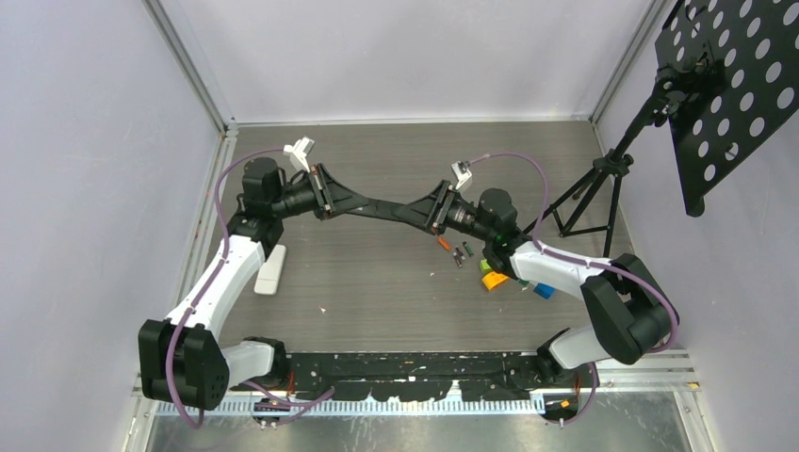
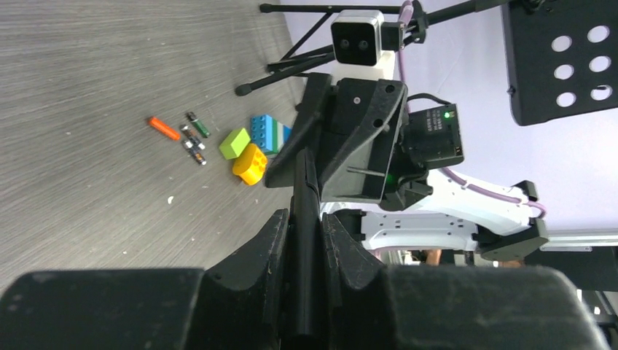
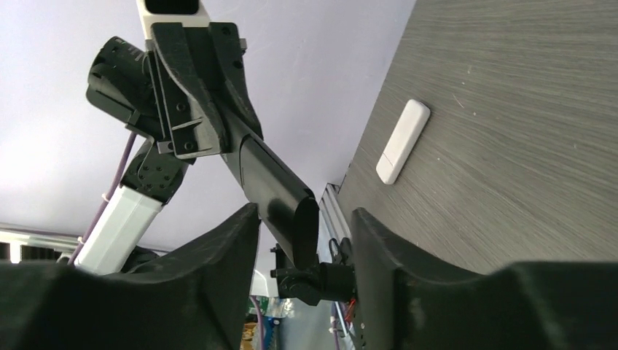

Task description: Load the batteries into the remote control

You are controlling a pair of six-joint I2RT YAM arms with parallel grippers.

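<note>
A long black remote (image 1: 386,209) is held in the air between the arms. My left gripper is shut on one end. Its other end reaches my right gripper, whose fingers stand part open around that end in the right wrist view. Several loose batteries (image 2: 192,135) lie on the table to the right, near an orange one (image 2: 164,128). A white flat piece (image 3: 401,142) lies on the table at the left.
A green block (image 2: 235,143), a yellow block (image 2: 250,165) and a blue block (image 2: 262,133) sit right of the batteries. A black tripod (image 1: 612,168) stands at the right. The middle of the table is clear.
</note>
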